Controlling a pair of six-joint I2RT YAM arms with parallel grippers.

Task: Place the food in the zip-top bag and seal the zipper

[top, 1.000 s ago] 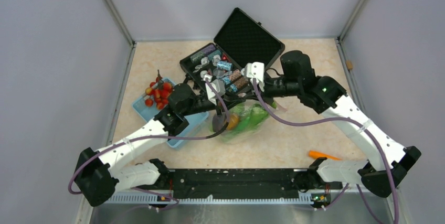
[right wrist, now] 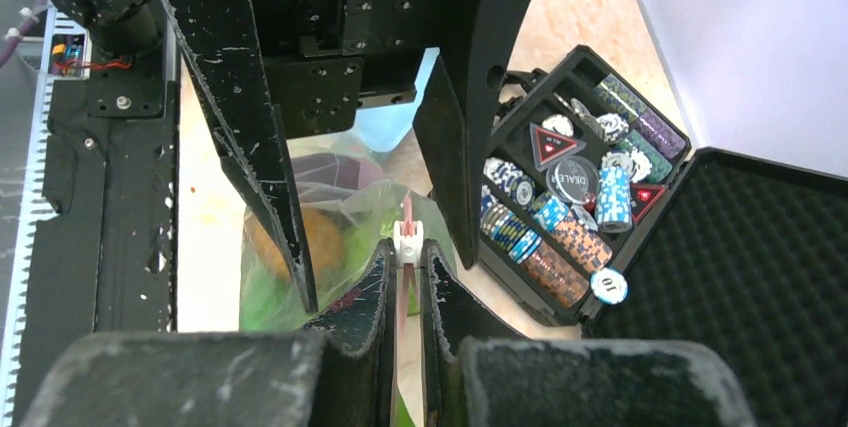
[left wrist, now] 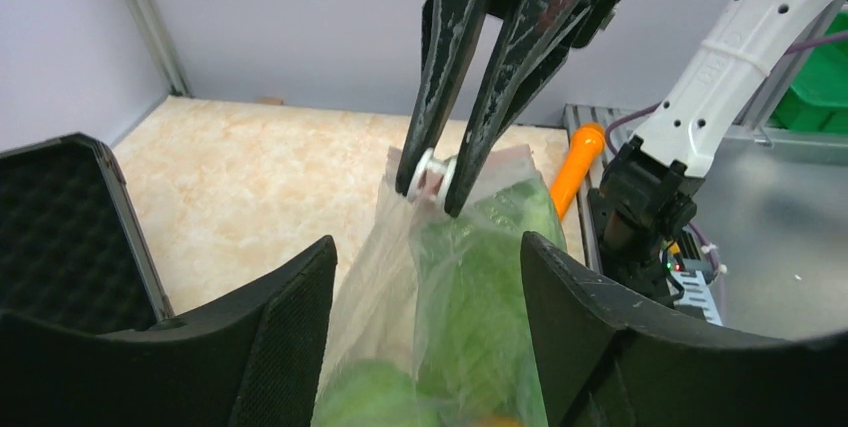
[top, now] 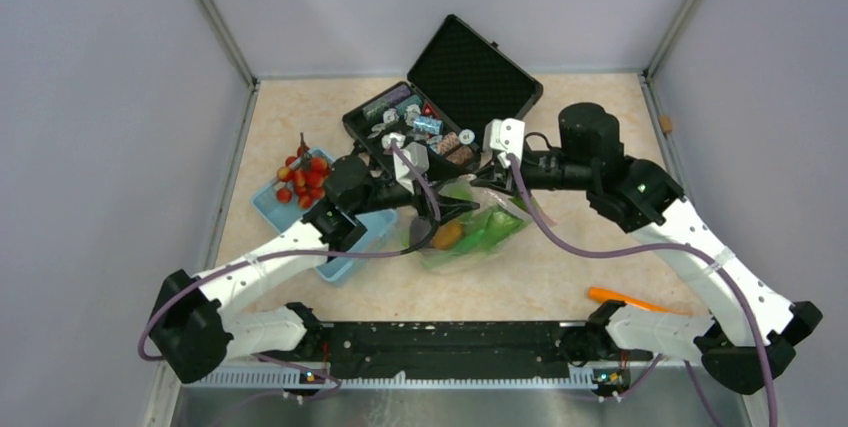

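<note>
A clear zip top bag [top: 455, 255] hangs in the middle, with green, orange and purple food showing through its plastic. In the right wrist view the white zipper slider [right wrist: 408, 244] sits between the tips of my right gripper, which is shut on it. The left wrist view also shows that slider [left wrist: 432, 176] at the bag's top edge, pinched by the right fingers [left wrist: 482, 137]. My left gripper stands open, its fingers apart on this side of the bag, with the slider beyond their tips. Whether the zipper is closed along its length cannot be made out.
A blue tray [top: 262, 204] with red tomatoes [top: 299, 179] is at the left. Behind the bag lies an open black case [top: 352, 119] of poker chips. An orange stick-like object [top: 628, 299] rests at the front right, where the table is mostly bare.
My right gripper has moved right, away from the left one. The left gripper has opened and sits slightly farther right. The bag's top has shifted a little with them.
</note>
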